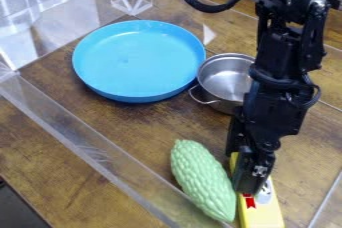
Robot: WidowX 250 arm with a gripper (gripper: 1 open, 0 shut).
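My black gripper (pixel 251 172) is lowered at the right, its fingertips down over a yellow box (pixel 259 212) with a red and white label, hiding part of it. The fingers stand open; whether they touch the box I cannot tell. A green bumpy vegetable-like object (pixel 201 180) lies just left of the box and the gripper.
A blue plate (pixel 138 60) sits at the upper left on the wooden table (pixel 107 137). A steel pot (pixel 222 77) stands behind the gripper, partly hidden by the arm. Clear plastic edging runs along the left side.
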